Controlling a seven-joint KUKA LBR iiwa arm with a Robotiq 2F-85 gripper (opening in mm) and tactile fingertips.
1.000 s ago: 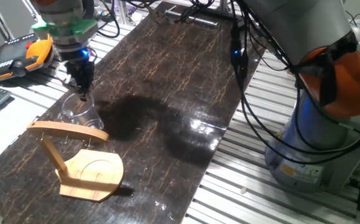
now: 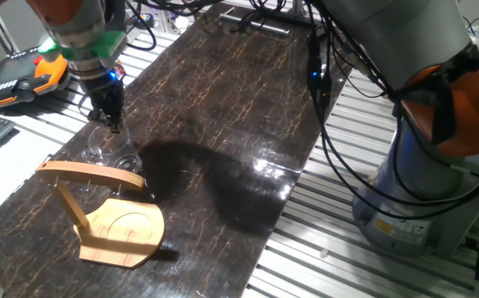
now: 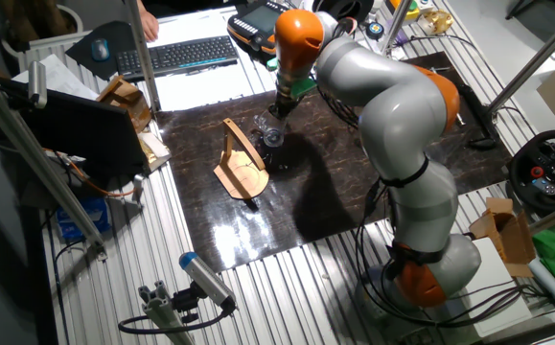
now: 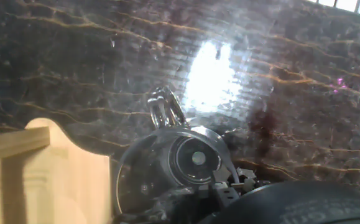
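Note:
A clear glass mug [image 2: 113, 151] is held tilted in my gripper over the dark marbled tabletop, just behind the wooden stand. My gripper [image 2: 113, 128] points down at the mug's rim. In the wrist view the mug [image 4: 143, 165] is seen from above, its handle [image 4: 165, 107] pointing away, and dark finger parts [image 4: 227, 191] overlap the right side of its rim. The fingers are closed on the glass. The wooden stand [image 2: 122, 234] has a round recess in its base and a curved top bar with small hooks. From exterior view 2 the gripper [image 3: 279, 108] hides part of the mug.
At the wrist view's lower left, the stand [image 4: 68, 180] is close beside the mug. An orange-and-black teach pendant [image 2: 24, 79] and a keyboard [image 3: 186, 57] lie beyond the table edge. The tabletop [image 2: 222, 99] to the mug's right is clear.
The gripper has sunk very slightly at the mug's rim, and the arm above it has shifted a little left. The mug's outline looks slightly different; the stand has stayed put.

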